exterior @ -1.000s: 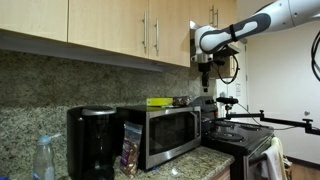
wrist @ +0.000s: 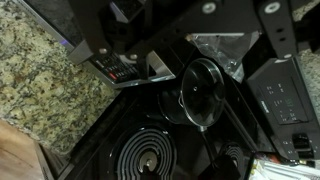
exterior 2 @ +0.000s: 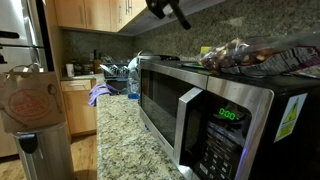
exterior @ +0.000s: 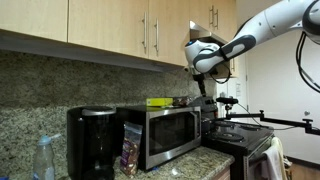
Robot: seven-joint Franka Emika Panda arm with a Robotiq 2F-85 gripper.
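Observation:
My gripper hangs from the white arm above the right end of the microwave, beside the stove. Its dark body fills the top of the wrist view, and the fingers are open with nothing seen held. Below it in the wrist view is a pan with a clear glass lid, resting near the back of the stove. A coil burner lies bare in front of it. On the microwave top sit a yellow-green box and a plastic-wrapped packet.
A black coffee maker, a bag of snacks and a clear bottle stand left of the microwave. Wooden cabinets hang close above. The granite counter before the microwave is mostly clear.
In exterior view 1, the arm's wrist and gripper have shifted left, toward the microwave and cabinets. The objects on the counter look unmoved.

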